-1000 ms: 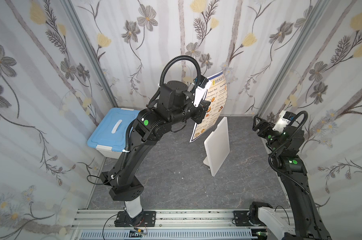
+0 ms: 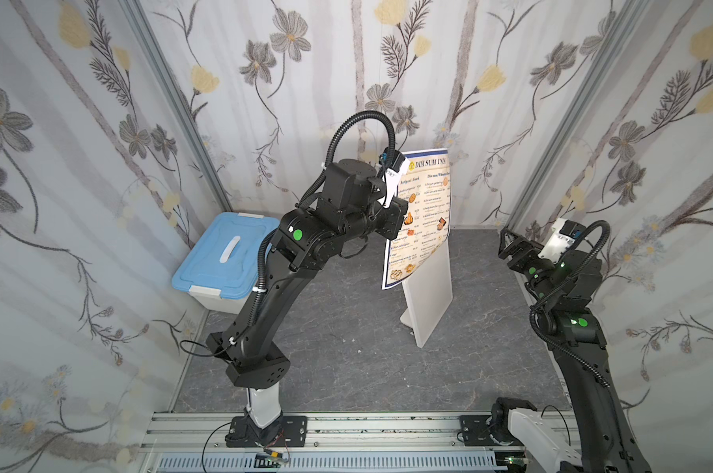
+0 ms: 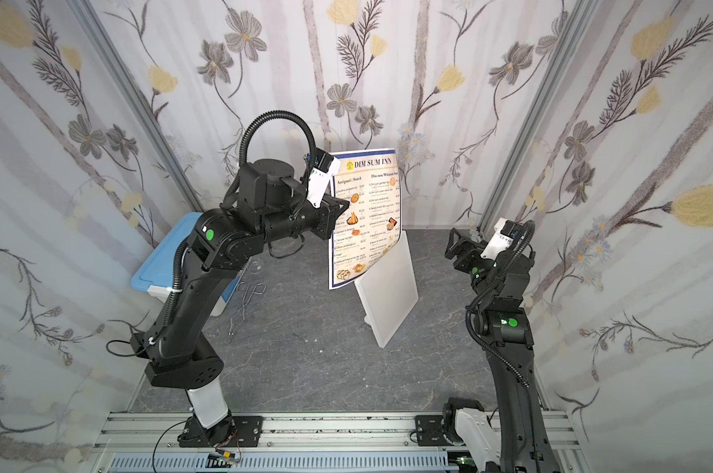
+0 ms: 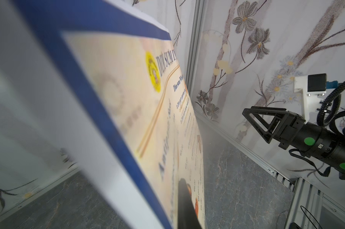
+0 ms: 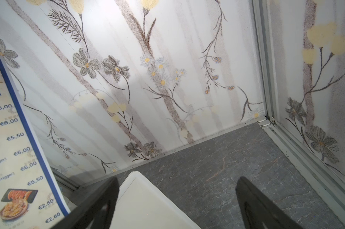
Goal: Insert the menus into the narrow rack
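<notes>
My left gripper is shut on the left edge of a cream, blue-bordered DIM SUM INN menu, held upright and slightly curved; it fills much of the left wrist view. The menu's lower part hangs over the white panel of the rack, which stands on the floor; whether it touches cannot be told, and the slot is hidden. My right gripper stands open at the right, empty, its blurred fingers framing the white panel in the right wrist view.
A storage box with a blue lid sits at the back left, with metal tongs near it in the top right view. Dark floor is clear around the rack. Patterned walls close in the back and sides.
The menu has turned to face the top views more squarely, and its lower part has come forward over the rack panel. My left arm has shifted slightly; the right is nearly still.
</notes>
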